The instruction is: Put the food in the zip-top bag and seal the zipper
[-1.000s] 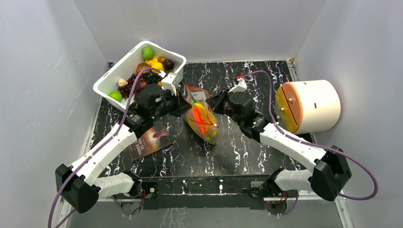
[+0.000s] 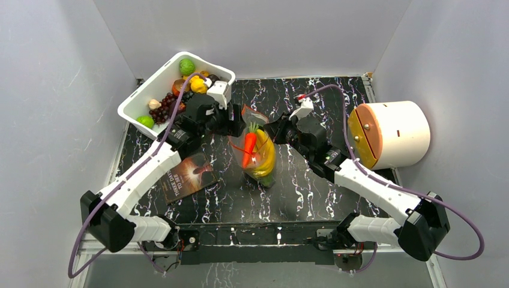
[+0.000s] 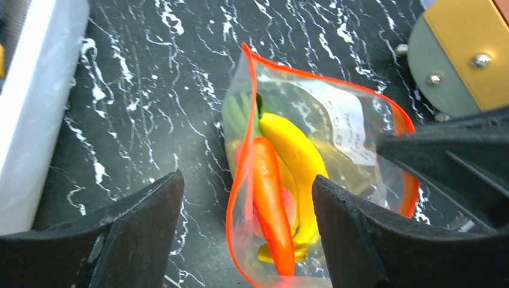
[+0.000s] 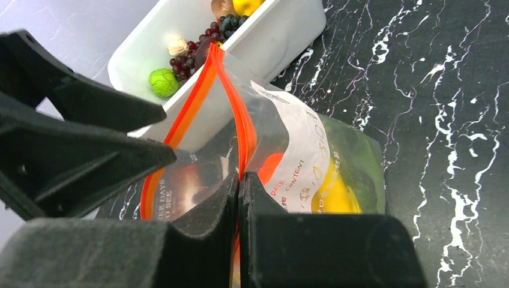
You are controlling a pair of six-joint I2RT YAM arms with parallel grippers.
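Observation:
A clear zip bag with an orange zipper stands mid-table, mouth open. Inside are a carrot, a yellow banana and something leafy green. My left gripper is above the bag's left side; in its wrist view the fingers are apart, the near zipper edge between and below them. My right gripper is shut on the bag's orange rim at the right side.
A white bin of fruit and vegetables is at back left. A book lies front left, and a cream cylinder with a yellow front sits at the right. Bare table lies front right.
My left gripper has opened, moving toward the back and a little to the left. The bag's contents show more fully from the top. The right gripper has barely moved.

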